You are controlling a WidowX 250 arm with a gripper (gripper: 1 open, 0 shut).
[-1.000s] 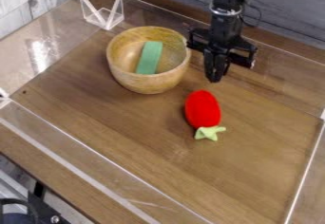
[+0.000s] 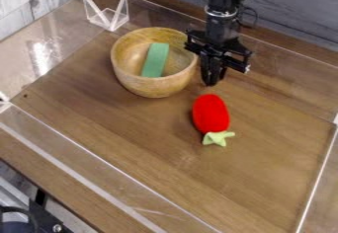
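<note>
My black gripper (image 2: 211,73) is low over the table at the back, just right of a wooden bowl (image 2: 132,77), its fingertips beside the rim; it looks shut, with nothing visible between its fingers. A green block (image 2: 154,59) lies inside the bowl. A red toy vegetable (image 2: 211,114) with a light green top lies on the table in front of the gripper.
The wooden table (image 2: 119,148) is clear at the front and right. A white wire-like object (image 2: 109,12) stands at the back left. A wall runs behind the arm.
The gripper and arm have shifted slightly left toward the bowl. The bowl, block and red toy look unmoved.
</note>
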